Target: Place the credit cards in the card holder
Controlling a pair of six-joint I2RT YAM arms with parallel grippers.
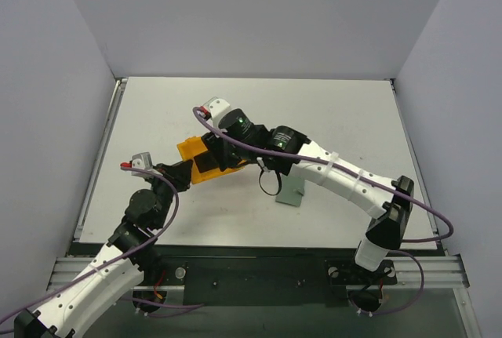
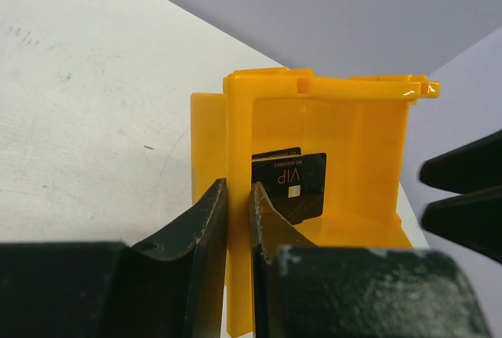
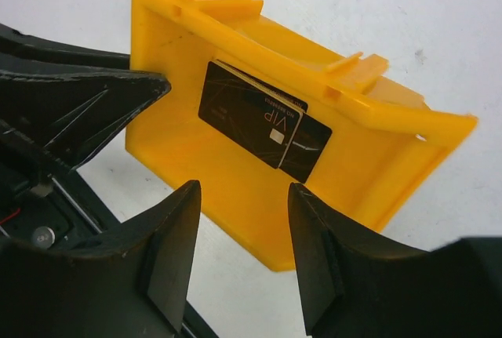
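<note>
Tilted off the table, a yellow-orange tray (image 1: pixel 190 147) has its left wall pinched by my left gripper, which is shut on it. Two black cards (image 3: pixel 243 107) marked VIP lie inside, overlapping, against the tray's inner face. My right gripper hovers over the tray's opening with its fingers (image 3: pixel 182 220) apart. Nothing is between them, and the cards are just beyond the tips. From above, the right arm hides part of the tray. A green-grey card holder (image 1: pixel 290 190) lies flat on the table to the right, partly covered by that arm.
The white table (image 1: pixel 345 110) is otherwise bare at the back and on the right. Grey walls (image 1: pixel 259 16) close in the far side and both flanks. The right arm crosses above the card holder.
</note>
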